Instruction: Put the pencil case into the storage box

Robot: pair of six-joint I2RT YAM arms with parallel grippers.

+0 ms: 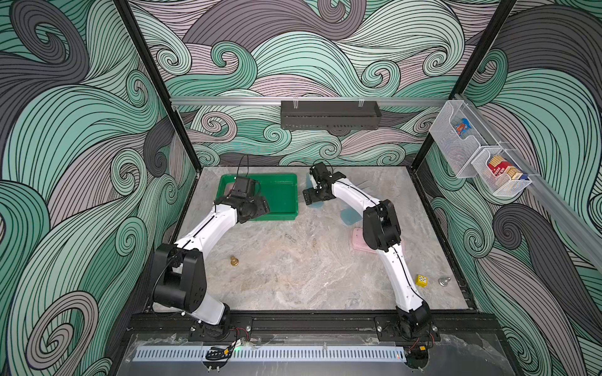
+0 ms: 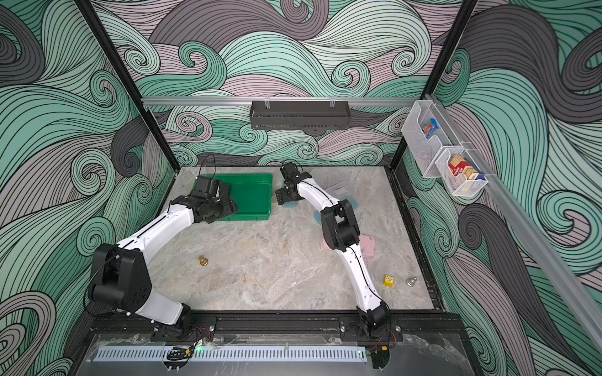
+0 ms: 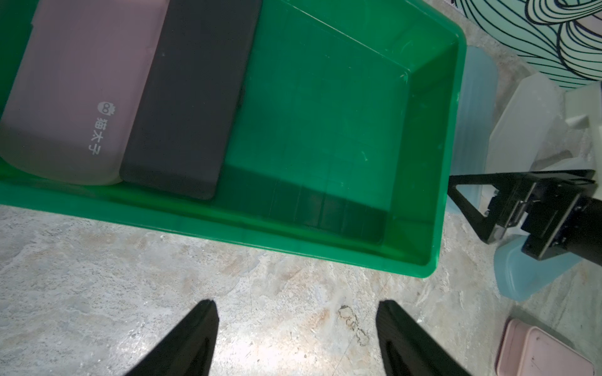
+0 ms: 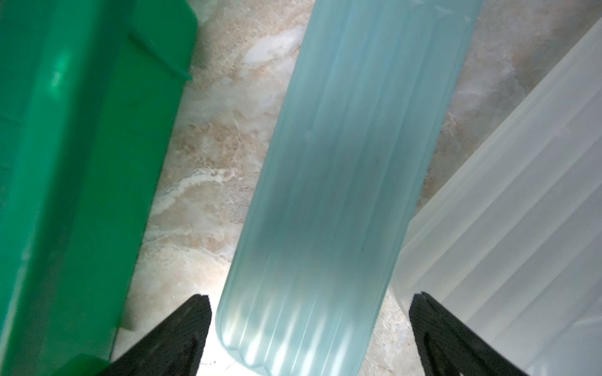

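The green storage box (image 1: 285,216) stands at the back left of the table. A mauve case (image 3: 81,81) and a dark grey case (image 3: 194,94) lie side by side in its left part; its right part is bare. My left gripper hovers over the box's front side, open and empty. Just right of the box, a light-blue ribbed case (image 4: 345,169) lies flat on the table. My right gripper is open above its near end, a finger to either side in view, not closed on it.
A whitish ribbed case (image 4: 533,206) lies right of the blue one. Another blue case (image 1: 351,216) and a pink case (image 1: 361,240) are partly under my right arm. A brass piece (image 1: 234,260), yellow die (image 1: 421,280) and silver piece (image 1: 444,281) stand nearer the front.
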